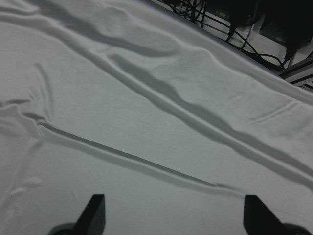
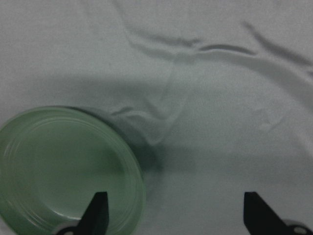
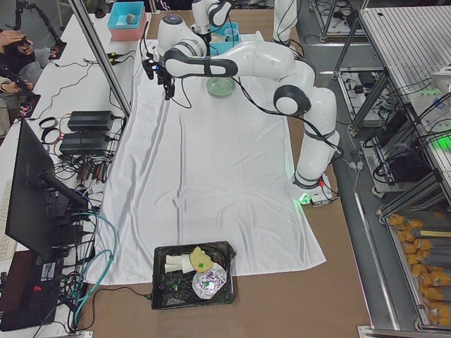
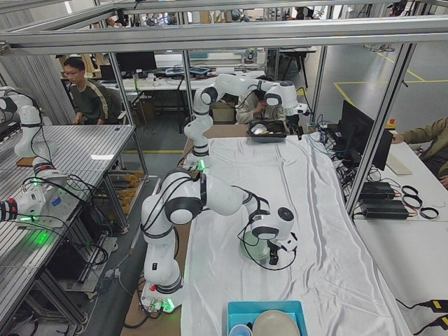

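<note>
A pale green plate [image 2: 63, 161] lies on the white cloth [image 3: 204, 162] toward the far end in the camera left view, and under the near arm in the camera right view. My right gripper is over the cloth beside it, fingers wide open, nothing between them. My left gripper is raised over the cloth, fingers wide apart and empty; in the camera left view it hangs near the upper left of the cloth.
A black tray [image 3: 176, 296] with several items stands at one end. A blue bin [image 4: 266, 308] with a plate and cup stands at the other. Monitor, boxes and cables line one side. The cloth's middle is clear.
</note>
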